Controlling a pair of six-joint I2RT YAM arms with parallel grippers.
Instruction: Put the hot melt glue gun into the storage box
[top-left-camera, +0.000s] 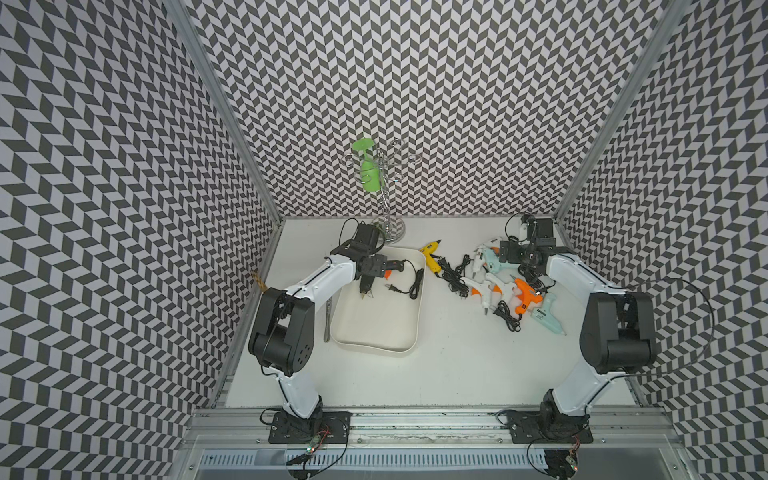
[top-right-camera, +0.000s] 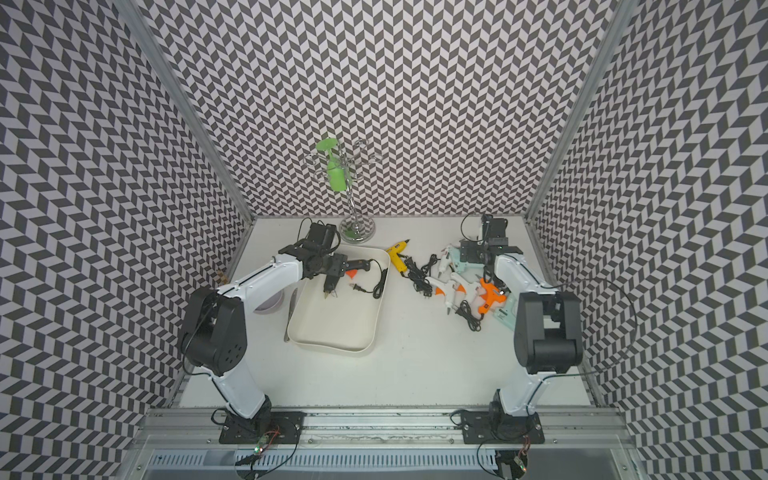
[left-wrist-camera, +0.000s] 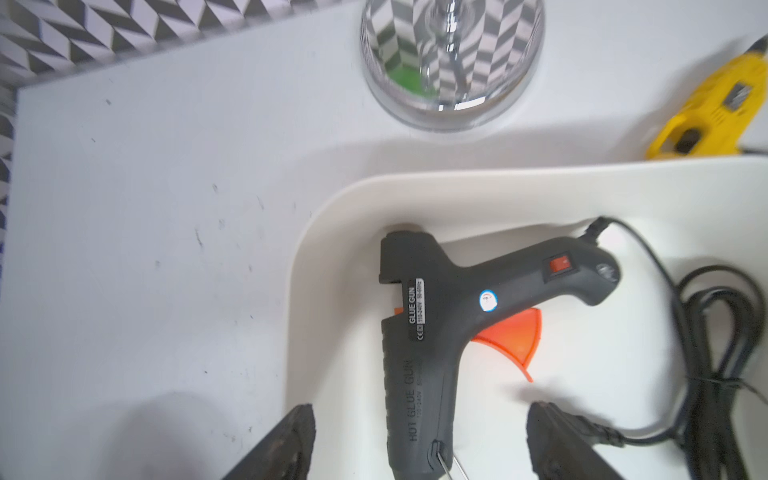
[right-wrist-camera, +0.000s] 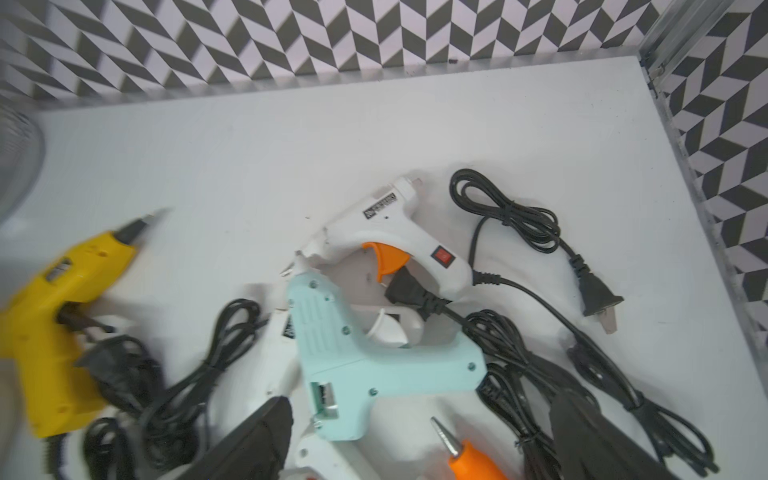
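A black hot glue gun (left-wrist-camera: 432, 336) with an orange trigger lies in the white storage box (left-wrist-camera: 320, 232), by its left wall, its handle pointing right. Its coiled black cord (left-wrist-camera: 716, 384) is in the box too. My left gripper is over the gun's nozzle end. Its fingers stand apart on either side with visible gaps, so it is open. Above the heap of other glue guns, my right gripper is open. A mint glue gun (right-wrist-camera: 352, 360) and a white one with an orange trigger (right-wrist-camera: 352, 232) lie in front of it.
Just outside the box's back right corner lies a yellow glue gun (top-left-camera: 430, 257). A metal stand (top-left-camera: 388, 229) with a green item (top-left-camera: 370, 174) rises close behind the box. Tangled black cords (top-left-camera: 454, 276) spread beside the heap. The front of the table is clear.
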